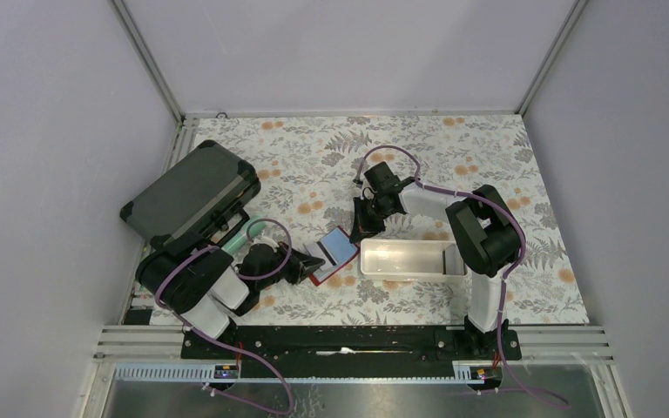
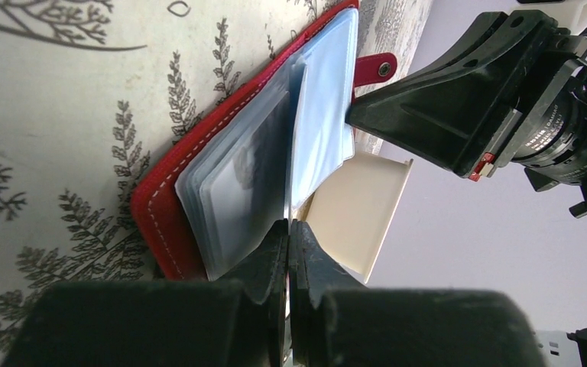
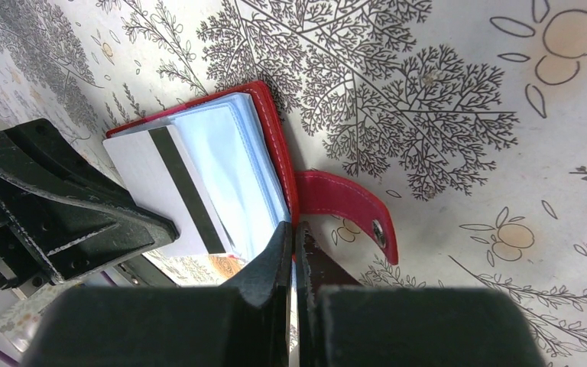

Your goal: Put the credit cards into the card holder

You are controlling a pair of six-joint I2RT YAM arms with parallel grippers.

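The red card holder (image 1: 315, 281) lies open on the table, its clear bluish sleeves (image 3: 222, 145) facing up. A white card with a black stripe (image 3: 149, 172) lies over the sleeves; whether its edge is inside a pocket I cannot tell. My left gripper (image 1: 320, 264) is shut on this card's outer edge, and the card (image 2: 291, 164) shows almost edge-on in the left wrist view. At the opposite side, my right gripper is shut on the holder's edge, beside the red snap strap (image 3: 344, 200).
A white, mostly empty tray (image 1: 401, 259) stands right of the holder, close to the right gripper, with a dark item at its right end. A dark case (image 1: 193, 193) and a green item (image 1: 257, 228) lie to the left. The table's back is clear.
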